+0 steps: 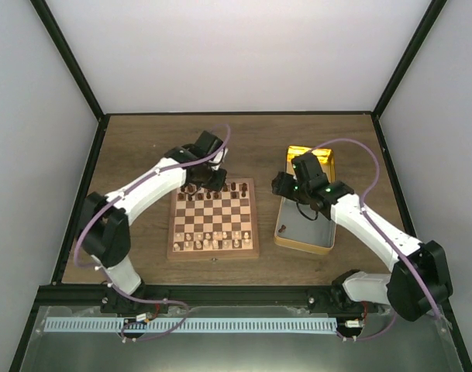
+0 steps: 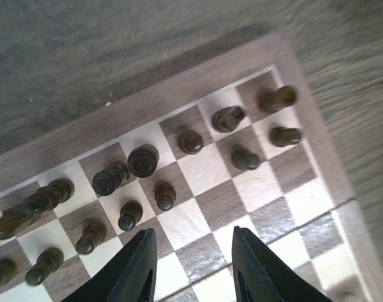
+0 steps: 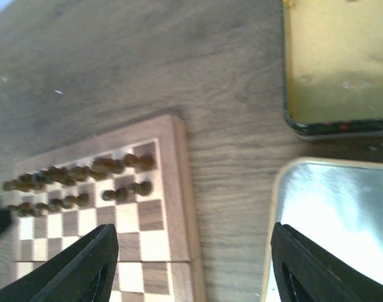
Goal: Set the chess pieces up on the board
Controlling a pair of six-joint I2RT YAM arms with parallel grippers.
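The chessboard (image 1: 252,232) lies centred on the table. Dark pieces (image 2: 143,160) stand along its far rows; pale pieces (image 1: 207,244) line the near rows. My left gripper is over the far rows, fingers apart with nothing between them, dark pieces below and beyond. My right gripper stands open above the gap between board and grey tray (image 3: 329,220), holding nothing. A single dark piece (image 1: 282,229) lies in the tray's near left part.
A gold box (image 1: 309,151) sits behind the tray at the right, partly under the right arm. Bare wood lies behind and left of the board. Dark rails edge the table.
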